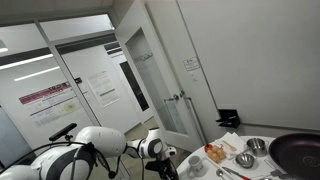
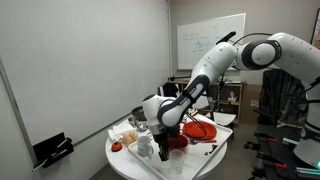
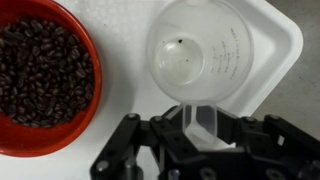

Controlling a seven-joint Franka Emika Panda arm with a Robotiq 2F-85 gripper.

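Note:
A clear measuring cup with printed markings stands on a white tray in the wrist view, with a few dark specks inside. Its handle reaches down between the black fingers of my gripper. The fingers lie close on both sides of the handle; whether they press on it cannot be made out. To the left is a red bowl full of dark coffee beans. In exterior view 2, my gripper points down at the tray, beside the red bowl.
A dark pan, small metal bowls and eggs crowd the table in exterior view 1. An orange-red plate lies beyond the bowl in exterior view 2. Bare grey surface shows right of the tray.

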